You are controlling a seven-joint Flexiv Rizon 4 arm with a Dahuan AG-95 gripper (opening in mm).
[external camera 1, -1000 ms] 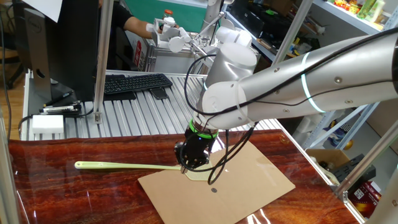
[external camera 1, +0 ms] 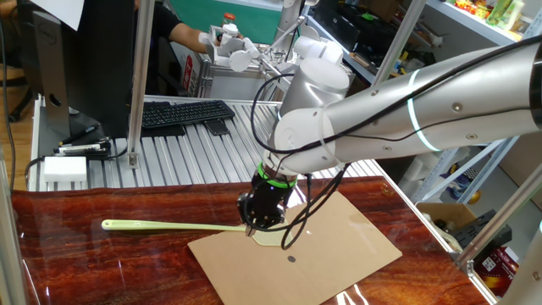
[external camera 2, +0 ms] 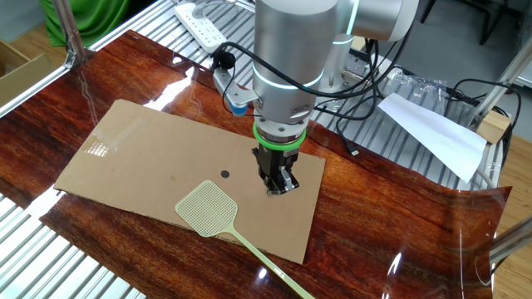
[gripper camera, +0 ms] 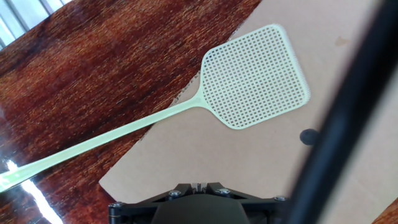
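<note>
A pale green fly swatter (gripper camera: pixel 255 78) lies flat, its mesh head on a brown cardboard sheet (gripper camera: pixel 205 149) and its handle running out over the dark red wood-patterned table. On the cardboard, a short way from the head, is a small dark oval spot (external camera 2: pixel 224 174). My gripper appears at the bottom edge of the wrist view, its fingertips together and nothing visible between them. In exterior view 2 the gripper (external camera 2: pixel 283 189) hangs above the cardboard, apart from the swatter head. From exterior view 1, the arm and its cables partly cover the swatter's head.
A black cable (gripper camera: pixel 339 118) crosses the right of the wrist view. Beyond the table surface are a keyboard (external camera 1: pixel 186 116), a white box (external camera 1: pixel 65 169), a power strip (external camera 2: pixel 199 27) and a white paper sheet (external camera 2: pixel 436 133). The wood-patterned surface around the cardboard is clear except for the swatter's handle.
Hardly anything differs; the arm and its hanging cables have shifted very slightly. The swatter and the cardboard lie as before.
</note>
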